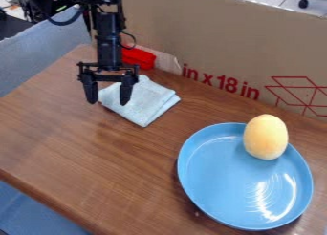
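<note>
My black gripper (110,88) hangs at the upper left, just over a folded pale cloth (145,105) on the wooden table. Its fingers point down at the cloth's left part; I cannot tell whether they touch it or hold anything. A red object (140,56) lies behind the arm, partly hidden by it.
A blue plate (243,201) fills the right front, with a yellow egg-shaped object (265,134) on its back part. A cardboard wall (217,38) closes off the back. The table (90,162) is bare at the front left.
</note>
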